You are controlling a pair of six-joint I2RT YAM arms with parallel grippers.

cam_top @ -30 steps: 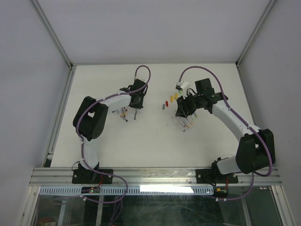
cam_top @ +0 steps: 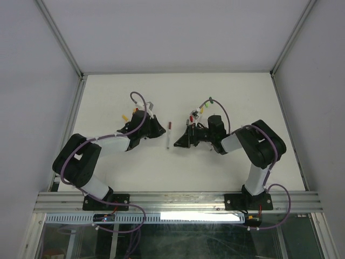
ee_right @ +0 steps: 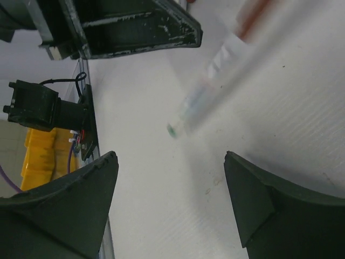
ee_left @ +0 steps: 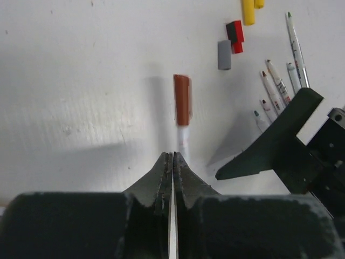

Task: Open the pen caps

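My left gripper (cam_top: 160,129) is shut and holds a white pen with a red-brown cap (ee_left: 182,100), which hangs between the two grippers, cap pointing away, in the left wrist view. My right gripper (cam_top: 181,141) stands part open just right of the pen; in the right wrist view the pen (ee_right: 205,86) is blurred above the space between its fingers, not touching them. Loose pulled-off caps, red (ee_left: 236,46), grey (ee_left: 224,55) and yellow (ee_left: 248,12), lie at the back, with several pens (ee_left: 298,48) to their right.
More pens and yellow items lie partly hidden behind my left arm at the left of the table. The front middle of the white table (cam_top: 161,172) is clear.
My left gripper has moved down toward the middle with the pen. My right gripper has moved left and down toward it, its arm swinging inward.
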